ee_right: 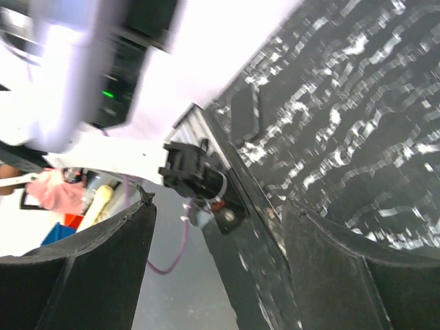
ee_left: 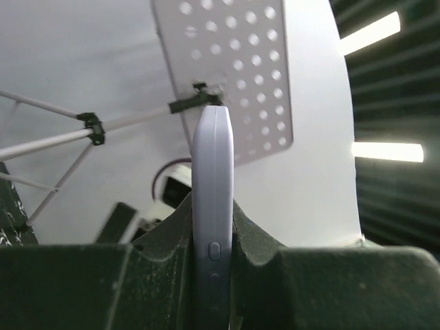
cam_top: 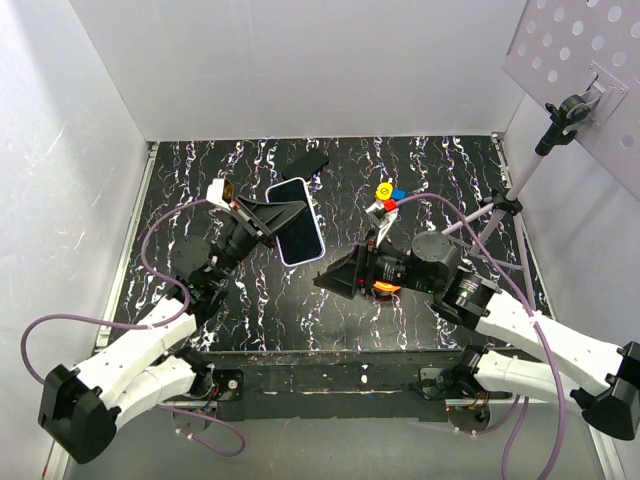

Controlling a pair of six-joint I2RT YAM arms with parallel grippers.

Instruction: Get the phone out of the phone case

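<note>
My left gripper is shut on the phone, which has a black face and pale lilac edge and is held tilted over the table at the centre. In the left wrist view the phone's edge stands upright between the fingers. My right gripper is open, below and to the right of the phone, with nothing between its fingers; its fingers frame the table edge in the right wrist view. A black flat object lies behind the phone.
Small yellow and blue pieces lie at the back right, and an orange object sits partly under the right arm. A metal stand with a perforated panel is on the right. The table's left part is largely clear.
</note>
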